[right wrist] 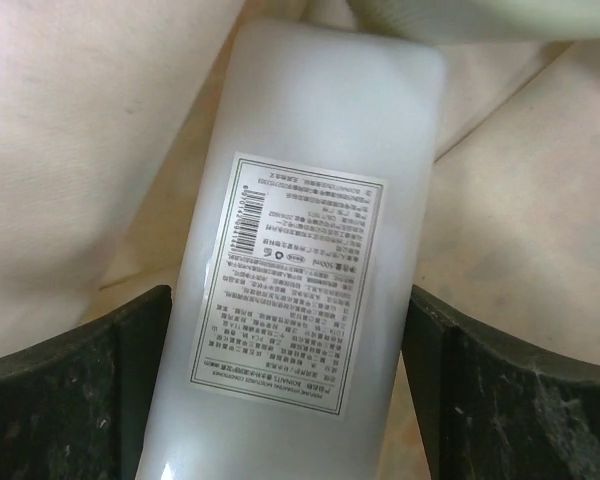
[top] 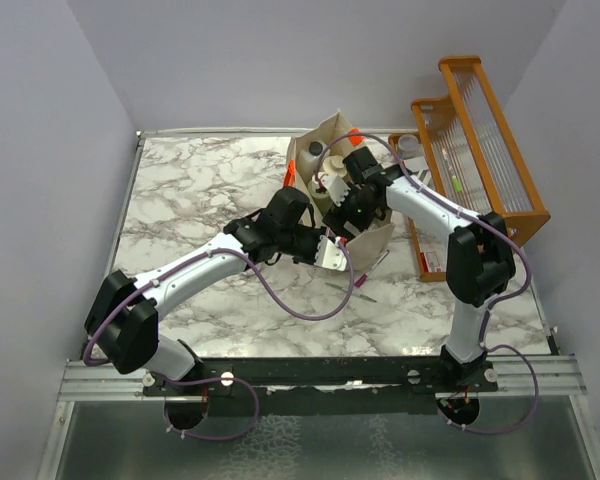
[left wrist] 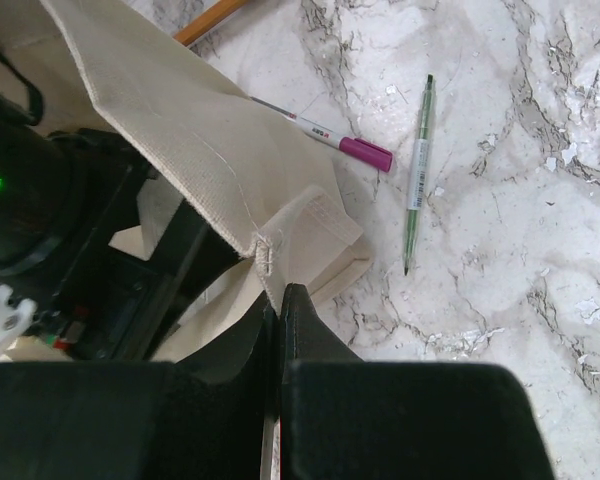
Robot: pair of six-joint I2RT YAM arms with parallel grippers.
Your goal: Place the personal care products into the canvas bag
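Note:
The canvas bag [top: 332,130] stands open at the back centre, holding several products. My right gripper [top: 348,215] is down inside it. In the right wrist view its fingers [right wrist: 100,400] flank a white bottle [right wrist: 290,250] with a printed label, part open; whether they touch it is unclear. My left gripper is shut at the bag's front rim, the thin canvas edge [left wrist: 275,260] running between its fingertips.
A wooden rack [top: 505,150] with items lies at the right. A purple-capped pen [left wrist: 365,150] and a green pen [left wrist: 417,175] lie on the marble table beside the bag. The table's left side is clear.

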